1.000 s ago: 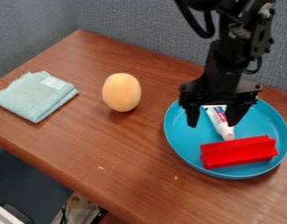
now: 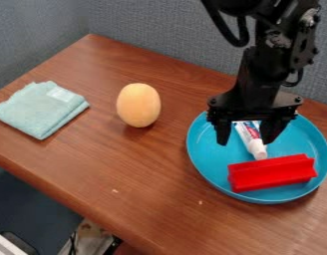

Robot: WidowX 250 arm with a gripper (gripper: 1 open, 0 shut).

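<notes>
My black gripper (image 2: 250,125) hangs over the back part of a blue plate (image 2: 210,159) on the right of the table. Beneath it a white tube with printing (image 2: 254,145) lies on the plate, partly hidden by the gripper. Its two fingers appear spread apart above the tube; whether they touch it I cannot tell. A red plastic object (image 2: 271,174) lies on the front of the plate.
A round tan object (image 2: 139,105) stands left of the plate. A folded pale teal cloth (image 2: 41,109) lies at the left edge of the wooden table (image 2: 127,189). The middle foreground of the table is clear.
My gripper has shifted very slightly over the plate; the objects appear unmoved.
</notes>
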